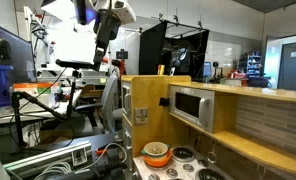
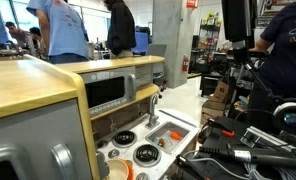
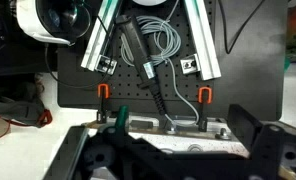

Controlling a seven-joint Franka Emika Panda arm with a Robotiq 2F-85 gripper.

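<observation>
High at the left in exterior view 1, my gripper (image 1: 91, 62) hangs from the white arm, well above the counter and clear of everything. The wrist view has its two dark fingers (image 3: 76, 155) wide apart along the lower edge, so it is open with nothing between them. Far below lies a dark tabletop (image 3: 138, 95) with a black handheld tool (image 3: 138, 50) and a coiled grey cable (image 3: 166, 42). An orange bowl (image 1: 156, 153) with something pale inside sits on the toy kitchen's counter.
Burners (image 2: 146, 155) and a silver microwave (image 2: 109, 91) belong to the toy kitchen. Small orange items (image 2: 175, 135) lie in the sink near a tall faucet (image 2: 153, 108). A wooden shelf (image 1: 253, 92) runs above the counter. Several people (image 2: 66, 28) stand behind.
</observation>
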